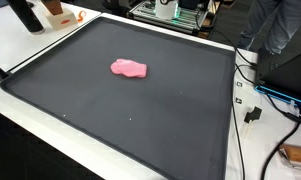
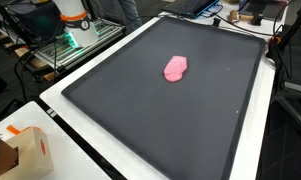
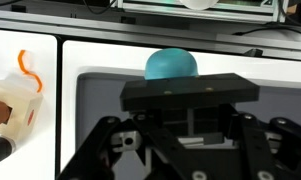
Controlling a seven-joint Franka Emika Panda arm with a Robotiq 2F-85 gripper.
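Observation:
In the wrist view my gripper is shut, its dark fingers almost meeting in a bar across the picture. A rounded teal object [image 3: 170, 64] shows just past the fingers, apparently held between them; its lower part is hidden. A soft pink thing [image 1: 128, 68] lies on the dark grey board in exterior view 1, toward the back left. Exterior view 2 shows the same pink thing [image 2: 175, 69] lying flat. Neither exterior view shows my gripper or the teal object.
The dark board [image 1: 140, 115] is otherwise bare, with a white table border around it. A cream block [image 3: 16, 112] and an orange loop [image 3: 29, 70] are beside the board. On the right stands a black device [image 1: 288, 78] with cables.

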